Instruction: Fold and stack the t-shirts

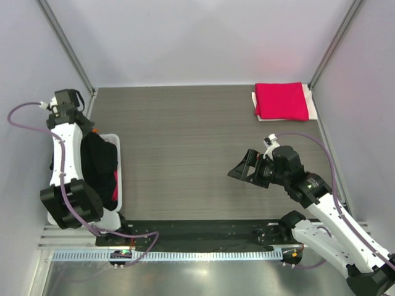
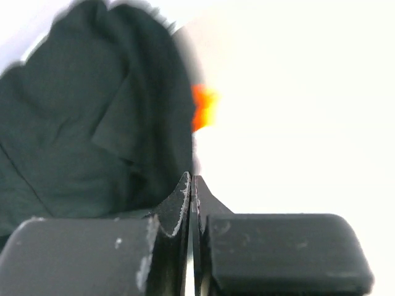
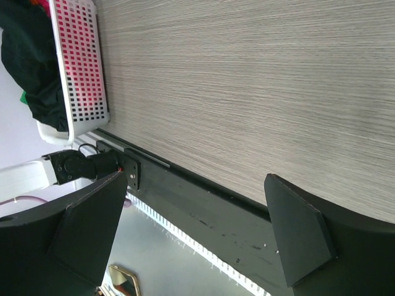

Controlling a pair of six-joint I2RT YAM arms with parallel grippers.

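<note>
A white basket [image 1: 118,160] on the far left holds dark fabric [image 1: 95,172] with some red. My left gripper [image 1: 83,117] is at the basket's back end; in the left wrist view its fingertips [image 2: 191,182] are shut, beside blurred dark cloth [image 2: 92,105], with nothing clearly between them. A red folded shirt [image 1: 281,100] lies on a pale one [image 1: 310,105] at the back right. My right gripper [image 1: 241,166] stands open and empty over the right middle of the table.
The table [image 1: 179,148] is bare through the middle. Walls enclose its back and sides, and a dark front rail [image 1: 197,231] runs along the near edge.
</note>
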